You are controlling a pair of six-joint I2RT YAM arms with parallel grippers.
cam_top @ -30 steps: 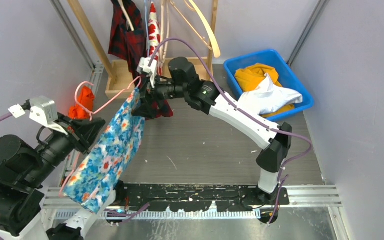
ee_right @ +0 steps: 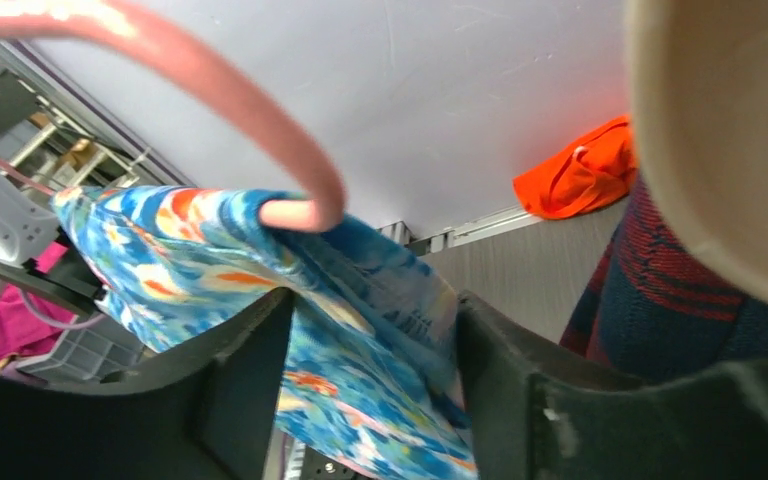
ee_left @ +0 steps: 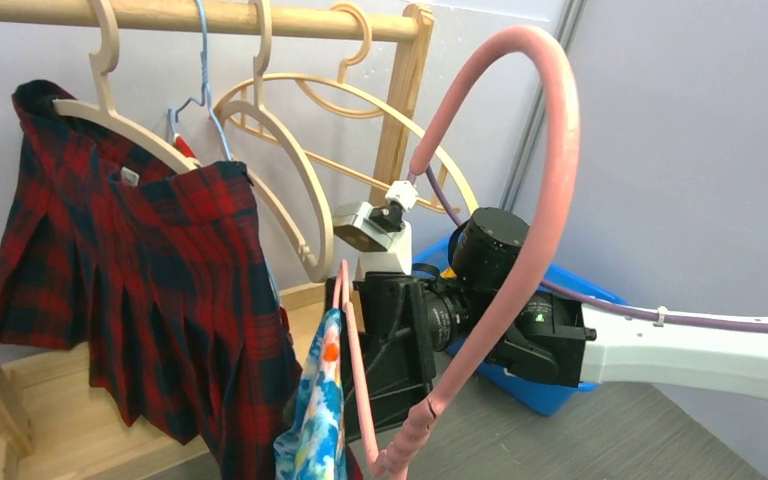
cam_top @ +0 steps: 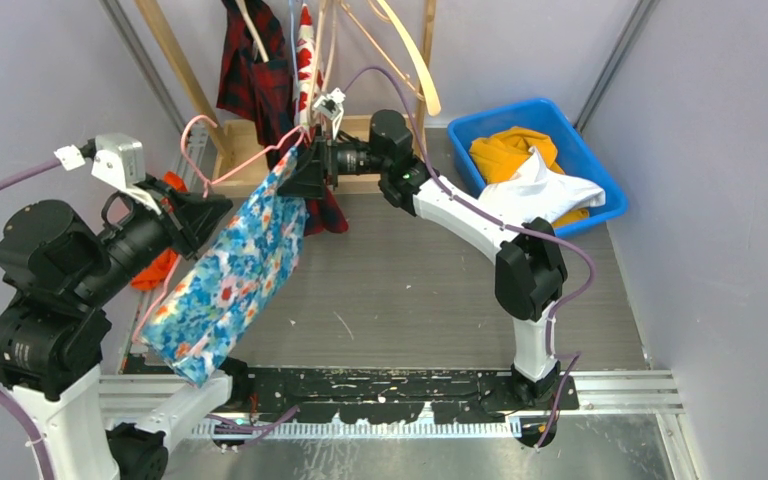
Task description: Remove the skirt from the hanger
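A blue floral skirt [cam_top: 225, 280] hangs slanting on a pink hanger [ee_left: 550, 150], whose hook rises near my left gripper [cam_top: 195, 215]. That gripper looks shut at the hanger; its fingertips are out of frame in the left wrist view. My right gripper [cam_top: 300, 175] is at the skirt's upper corner; in the right wrist view the floral cloth [ee_right: 360, 400] lies between and beyond its dark fingers, which stand apart, and whether they touch it is unclear. The hanger's arm end runs into the skirt's top edge.
A wooden rack [cam_top: 165, 50] holds plaid garments [ee_left: 160, 250] and several hangers, close behind my right gripper. A blue bin [cam_top: 610, 205] with yellow and white cloths stands at the right. An orange cloth lies on the left. The middle floor is clear.
Both grippers, the pink hanger and the skirt have moved toward the rack, up in the top view, and slightly to the right.
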